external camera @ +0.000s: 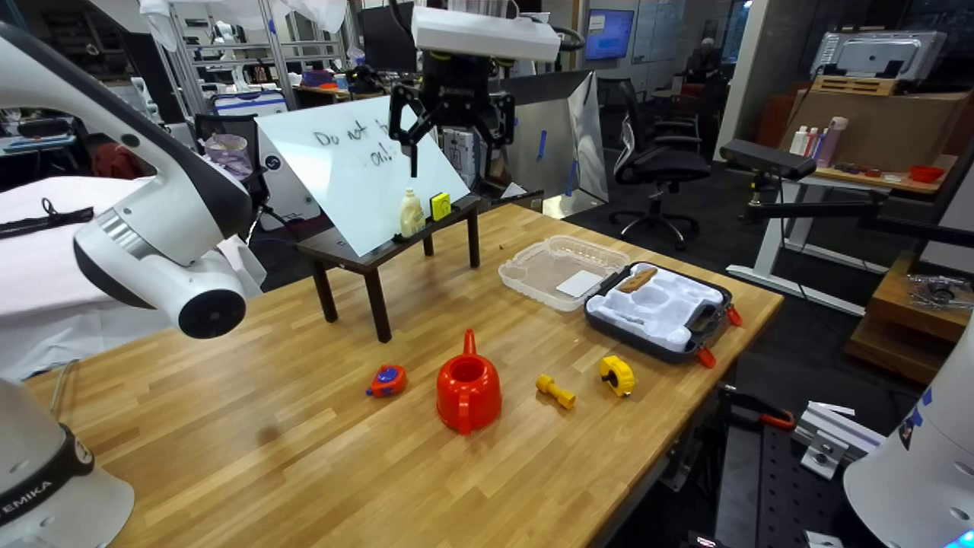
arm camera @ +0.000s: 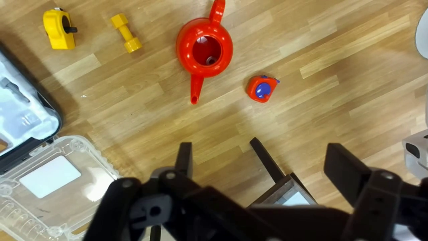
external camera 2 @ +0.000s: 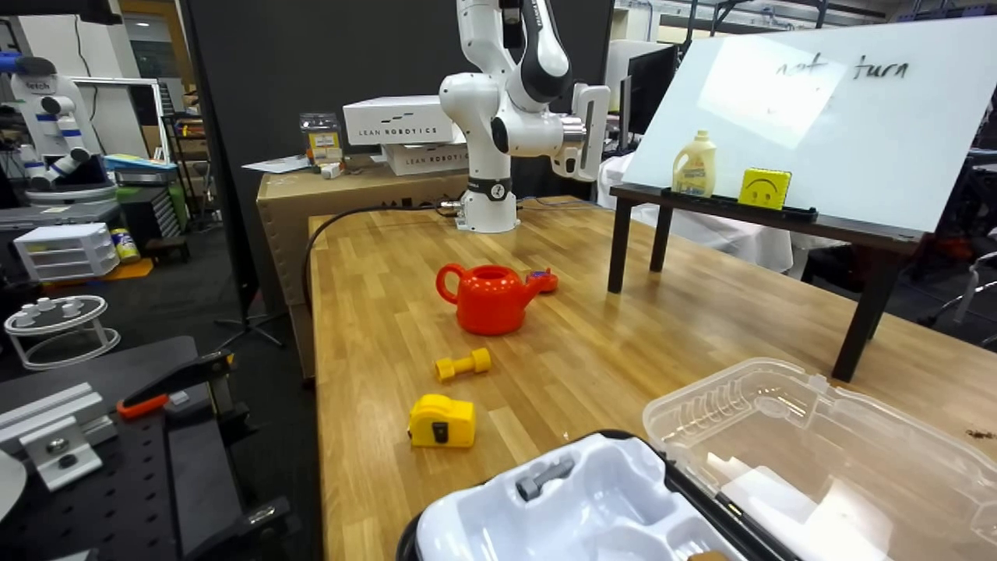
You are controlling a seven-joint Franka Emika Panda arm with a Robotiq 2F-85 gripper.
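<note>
My gripper stands open, its two black fingers wide apart with nothing between them. In exterior view 1 the gripper (external camera: 456,160) hangs high over the table, in front of the whiteboard. Far below it a red teapot (external camera: 467,393) stands upright, its spout toward the small whiteboard table. Beside the teapot lies a red tape measure (external camera: 388,380) with a blue centre. On the teapot's other side are a yellow dumbbell-shaped piece (external camera: 555,391) and a yellow tape measure (external camera: 617,374). A small ring-like thing (arm camera: 211,60) shows inside the teapot.
An open black case with a white moulded tray (external camera: 662,306) and its clear lid (external camera: 539,265) lie at the table's far end. A dark low table (external camera: 374,301) bears the whiteboard (external camera: 365,169), a cream bottle (external camera: 411,211) and a yellow sponge (external camera: 440,205). The near tabletop is clear.
</note>
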